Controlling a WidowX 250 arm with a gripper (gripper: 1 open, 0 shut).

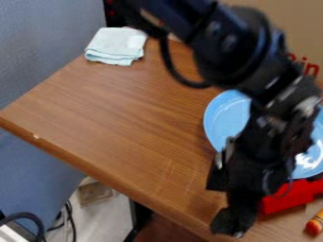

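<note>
The black gripper (233,213) is low at the right of the camera view, over the wooden table's front edge, in front of a light blue plate (222,117) and beside a red object (293,197). Its fingertips are dark and partly hidden, so I cannot tell if it is open or shut, or whether it holds anything.
A folded pale cloth (116,45) lies at the back left of the table (108,123). The table's middle and left are otherwise clear. A small orange cylindrical item (314,223) sits at the lower right corner. Cables hang below the table's front left.
</note>
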